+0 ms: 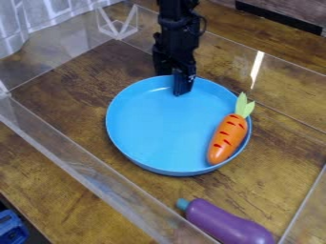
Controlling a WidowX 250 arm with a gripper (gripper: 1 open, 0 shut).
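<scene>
My black gripper (173,71) hangs at the top centre, its lower end at the far rim of a blue plate (166,129); I cannot tell whether it is open or shut. An orange toy carrot (228,137) with green leaves lies on the right side of the plate. A purple toy eggplant (227,221) lies at the lower right, off the plate.
Clear walls border the wooden surface (71,81). A blue object (8,229) is cut off at the lower left corner. Bare wood lies left of the plate and to its upper right.
</scene>
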